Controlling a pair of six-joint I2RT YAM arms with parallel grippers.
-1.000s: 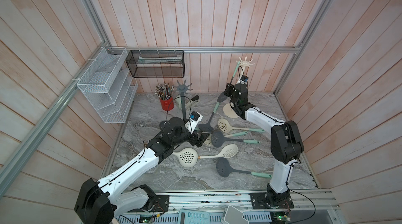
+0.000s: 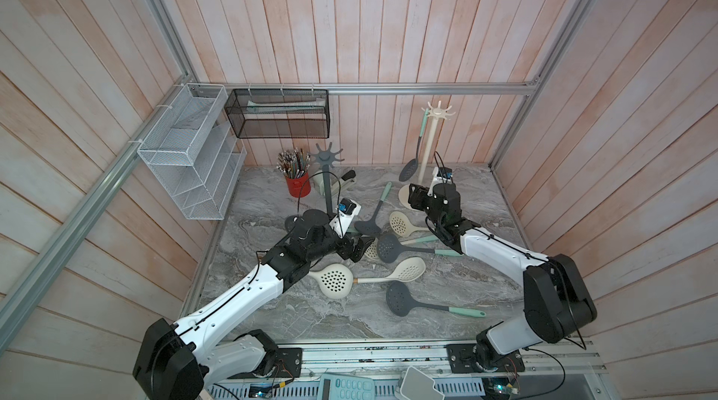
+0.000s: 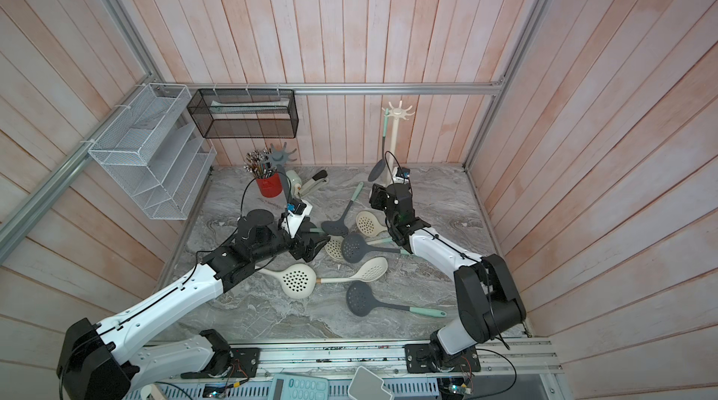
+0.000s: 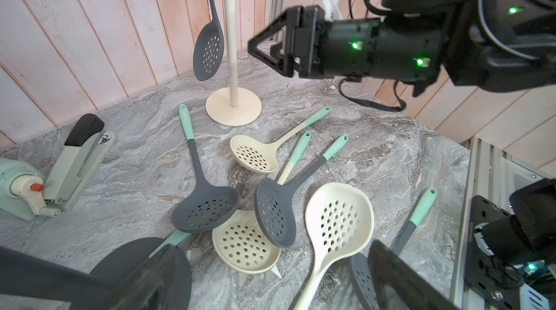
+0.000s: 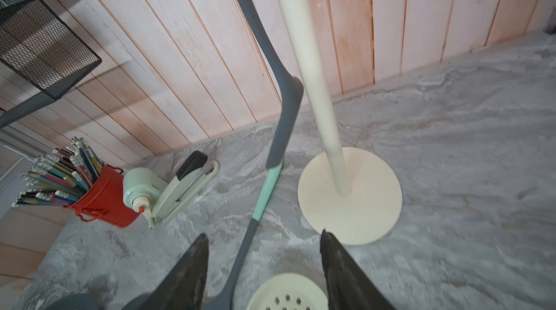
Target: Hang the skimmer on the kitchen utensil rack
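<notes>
A grey skimmer (image 2: 408, 169) with a mint handle hangs at a slight tilt from the left side of the cream utensil rack (image 2: 438, 111), its head clear of the table in the top views. In the right wrist view, the skimmer's grey shaft (image 5: 259, 26) runs down left of the pole. How the handle's end sits on the rack's prong is too small to tell. My right gripper is open and empty, in front of the rack and apart from the skimmer. My left gripper stands open above the utensils on the table, holding nothing.
Several other skimmers and ladles, among them a grey one (image 2: 401, 300) and a cream one (image 2: 336, 280), cover the middle table. A grey rack (image 2: 327, 175), red pencil bucket (image 2: 298, 186) and stapler (image 5: 188, 185) stand at back left. The back right is clear.
My right gripper has opened, let go of the skimmer's shaft and backed down and away from the rack. The skimmer now hangs closer to the pole. My left arm has hardly moved.
</notes>
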